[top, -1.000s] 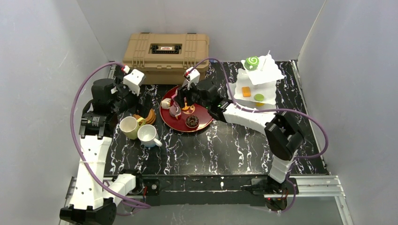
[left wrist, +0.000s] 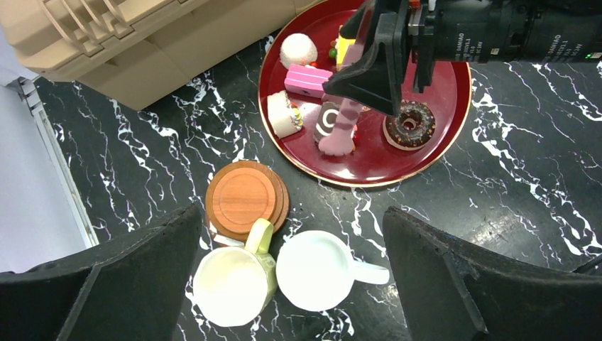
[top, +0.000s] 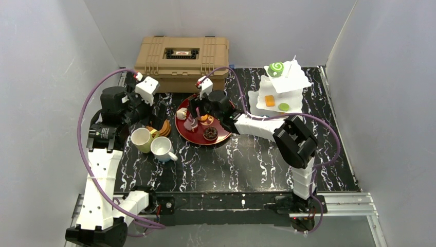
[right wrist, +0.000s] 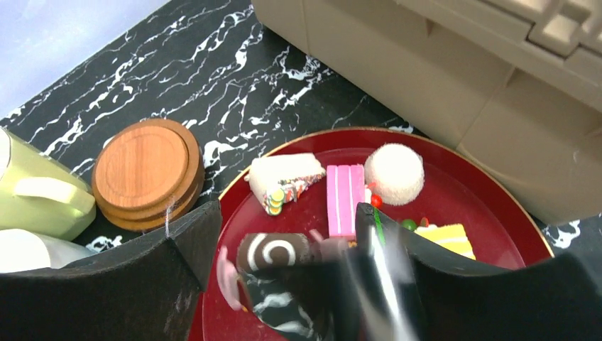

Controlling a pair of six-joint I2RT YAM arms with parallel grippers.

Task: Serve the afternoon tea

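Note:
My right gripper (top: 196,108) holds shiny tongs over the red tray (top: 221,135), low above a swirl-topped chocolate cake (right wrist: 272,250), with their tips on either side of it; the tongs partly hide the cake. The tray also holds a chocolate donut (left wrist: 409,125), a pink cake (right wrist: 345,199), a white round cake (right wrist: 393,174) and other sweets. My left gripper (top: 154,117) stands open above a green cup (left wrist: 228,284), a white cup (left wrist: 316,273) and wooden coasters (left wrist: 241,195), holding nothing.
A beige case (top: 180,51) fills the back, behind the tray. A white tiered stand (top: 290,82) with a few sweets is at the back right. The front middle of the marble table is clear.
My right gripper has shifted slightly left over the tray, its arm's elbow drawing in. My left arm has stayed still.

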